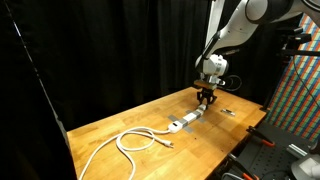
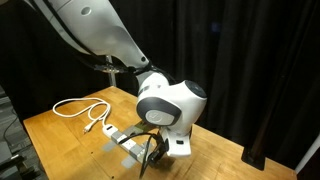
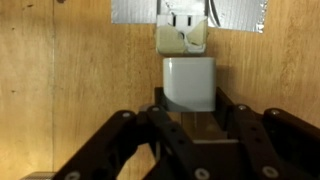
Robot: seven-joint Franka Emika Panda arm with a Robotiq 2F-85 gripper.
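A small pale block-like piece [image 3: 190, 82], perhaps an adapter or plug, is held between the dark fingers of my gripper in the wrist view. My gripper is shut on it. Just above it in that view is the end of a white power strip [image 3: 181, 36], lying on silver tape. Whether the piece touches the strip cannot be told. In exterior view 1 the power strip [image 1: 186, 121] lies on the wooden table, my gripper [image 1: 205, 98] low at its right end. The arm hides the fingertips in exterior view 2, where part of the strip [image 2: 119, 135] shows.
A white cord [image 1: 124, 146] loops across the left of the table, its plug [image 1: 168, 144] lying near the strip. A small item [image 1: 227, 112] rests right of my gripper. Bare wooden tabletop [image 1: 205, 150] lies in front, and black curtains [image 1: 120, 60] hang behind.
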